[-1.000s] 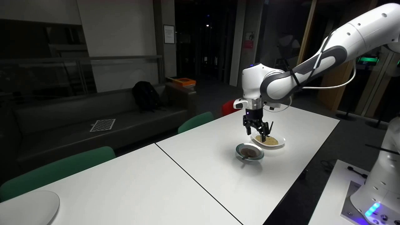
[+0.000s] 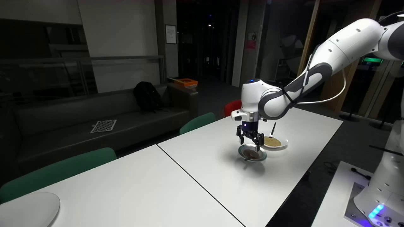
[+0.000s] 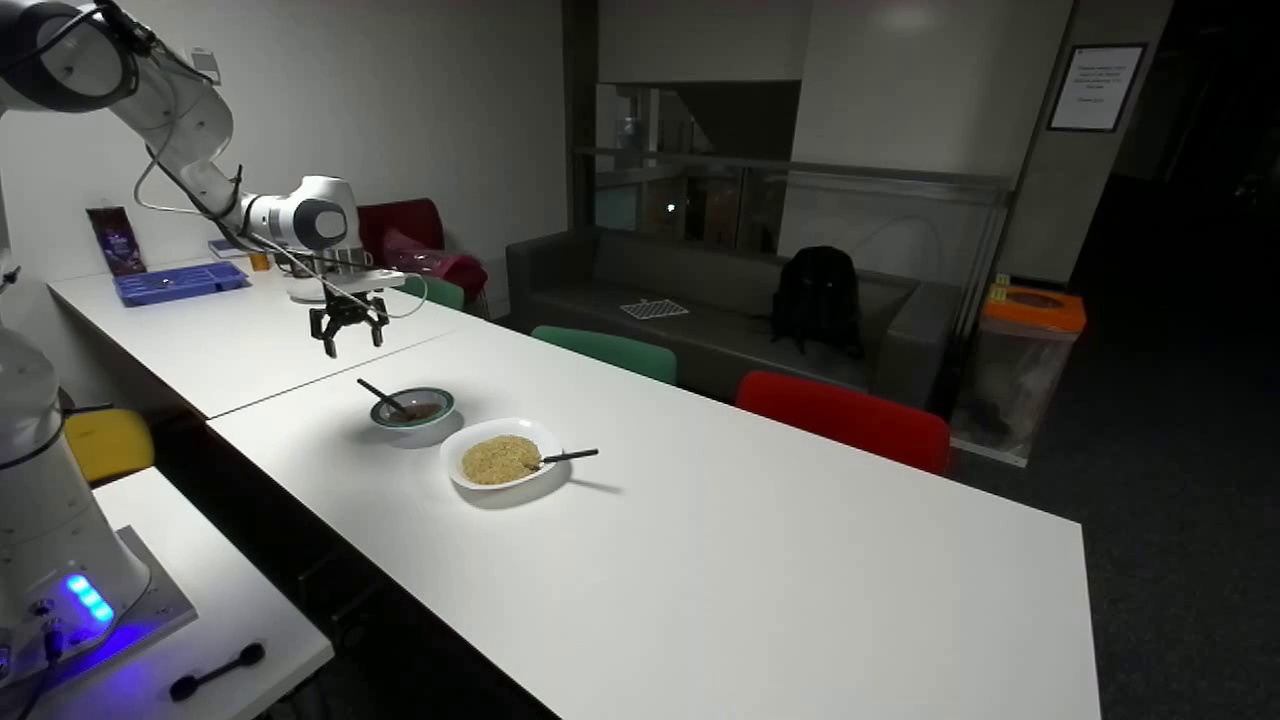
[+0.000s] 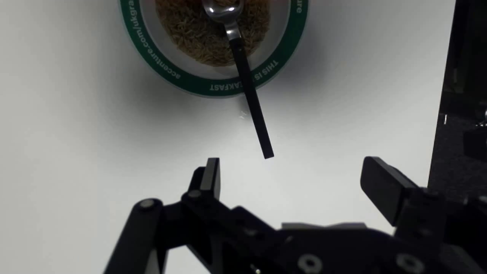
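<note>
A round bowl with a green printed rim (image 4: 166, 73) holds brown grains, and a spoon with a black handle (image 4: 249, 91) rests in it, the handle jutting out over the rim. Above the table, my gripper stands open with its fingers wide apart and nothing between them. In the wrist view the handle's end lies just ahead of the gap between the fingertips. From the second exterior view, the gripper (image 3: 354, 344) hangs higher than the bowl (image 3: 414, 410), clear of it. A white dish (image 3: 504, 454) of yellowish grains with its own dark-handled utensil (image 3: 570, 456) sits beside the bowl.
The white table (image 3: 816, 564) is bare across its near and right parts. Farther back stand a blue tray (image 3: 180, 283) and a dark packet (image 3: 116, 240). Green and red chairs (image 3: 840, 420) line the far edge. A white plate (image 2: 30, 210) lies at the other end.
The arm has come down and moved slightly left in the first exterior view, from over the white dish towards the green-rimmed bowl. Both bowl and dish have stayed put.
</note>
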